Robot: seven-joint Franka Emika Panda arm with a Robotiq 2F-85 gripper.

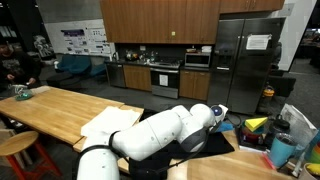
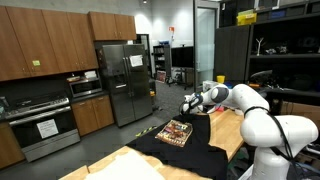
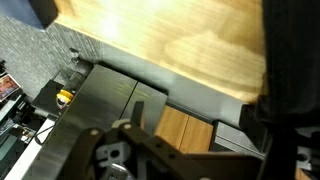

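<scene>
My gripper [image 1: 217, 114] is at the far end of the white arm, close to the back edge of the table. In exterior view 2 the gripper [image 2: 187, 106] is small, beyond a flat box-like item [image 2: 175, 132] with a patterned top on the black mat [image 2: 205, 157]. Dark fingers [image 3: 125, 148] reach up from the bottom of the wrist view, with a gap between them through which distant wooden cabinets show. Nothing sits in that gap. A patch of blue [image 1: 225, 127] shows beside the gripper; what it belongs to is unclear.
Along the table's right side stand a blue-lidded container [image 1: 282, 150], a yellow item [image 1: 254, 124] and several other goods. White sheets [image 1: 110, 121] lie at the left. Bare wood [image 1: 235, 165] is free at the front right.
</scene>
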